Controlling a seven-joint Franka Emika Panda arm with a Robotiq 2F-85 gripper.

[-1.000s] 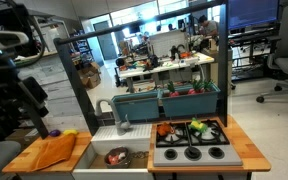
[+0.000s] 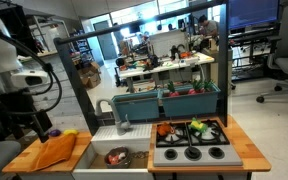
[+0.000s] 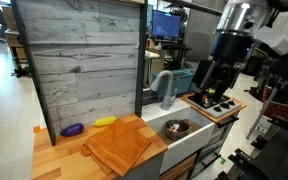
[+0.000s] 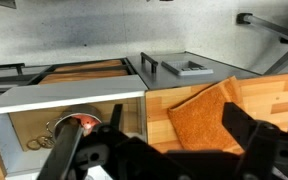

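My gripper hangs in the air, its two dark fingers wide apart at the lower edge of the wrist view and nothing between them. In exterior view 1 the gripper (image 2: 24, 118) is at the left, over the counter's left end. An orange cloth (image 2: 54, 151) lies flat on the wooden counter there; the wrist view shows the cloth (image 4: 200, 116) beyond the right part of the gap. A metal pot (image 3: 178, 129) with something reddish inside sits in the sink (image 2: 101, 135), left of the cloth in the wrist view.
A purple eggplant-like item (image 3: 71, 130) and a yellow one (image 3: 105, 121) lie by the back wall. Right of the sink is a stove (image 2: 193, 145) with red-orange and green items on it. A blue rack (image 2: 164, 106) stands behind.
In exterior view 1 the arm has moved down, still at the left. The cloth, pot and stove items look unmoved.
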